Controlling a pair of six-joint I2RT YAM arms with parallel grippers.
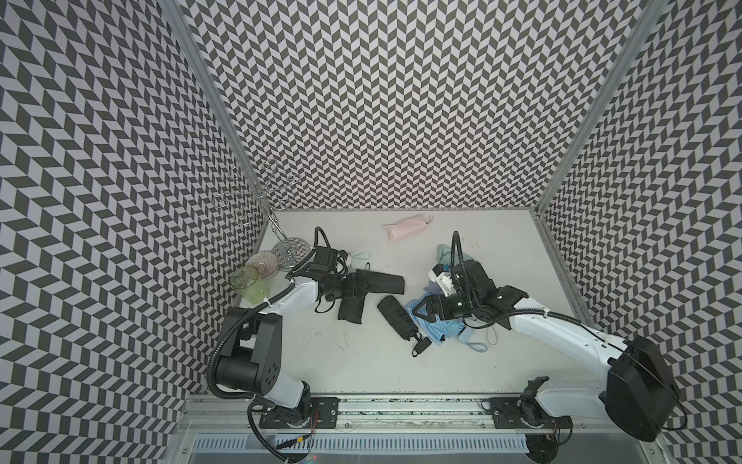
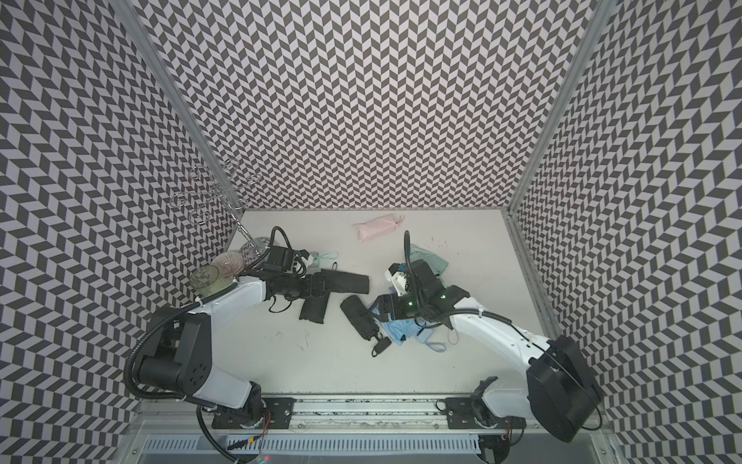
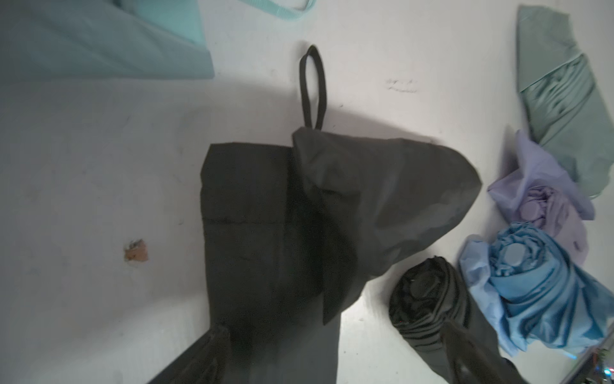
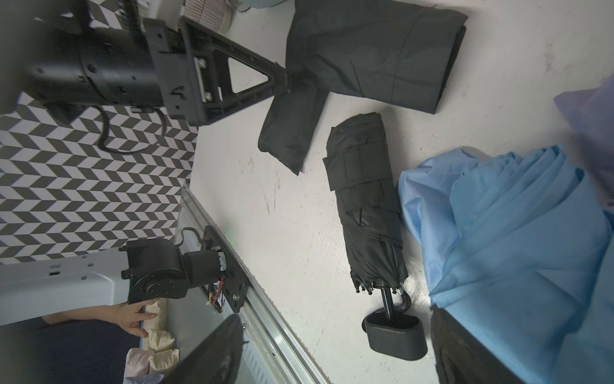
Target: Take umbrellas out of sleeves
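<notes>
A black umbrella [image 4: 364, 192], its folds bare, lies on the table with its dark handle [image 4: 396, 336] toward the front. Two black sleeve-like cloths overlap to its left: one with a loop [image 3: 396, 185] lies across a longer flat one [image 3: 268, 256]. My left gripper hovers over these cloths, open and holding nothing. Above the handle end of the black umbrella, beside the blue one, my right gripper is open and empty. A blue umbrella [image 3: 543, 288], a purple umbrella [image 3: 550, 204] and a green umbrella [image 3: 569, 115] lie grouped at the right.
A pink wrapped umbrella [image 1: 407, 227] lies at the back. Teal cloth [image 3: 96, 41] is behind the black cloths. A glass [image 1: 249, 284], a ribbed bowl [image 1: 263, 264] and a metal stand [image 1: 292, 253] crowd the left edge. The table's front and right are otherwise clear.
</notes>
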